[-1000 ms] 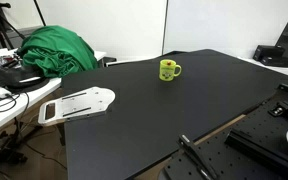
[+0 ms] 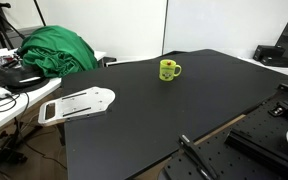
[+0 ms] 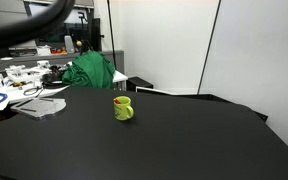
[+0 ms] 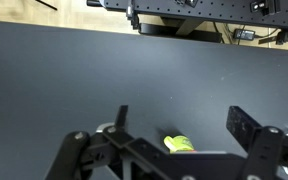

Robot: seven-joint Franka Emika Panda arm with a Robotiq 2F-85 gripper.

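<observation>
A small yellow-green mug stands upright on the dark table, toward its far side, with the handle on the right in exterior view 1. Something reddish shows at the rim of the mug in exterior view 2. From the wrist, my gripper is open, its fingers spread wide with only bare tabletop visible between the tips. The mug appears at the lower middle of that view, partly hidden by the gripper body. Neither exterior view shows the gripper.
A white board-like plate lies at the table's left edge. Green cloth and cables sit on a side table at the left. Black rails run along one table edge. Most of the tabletop is clear.
</observation>
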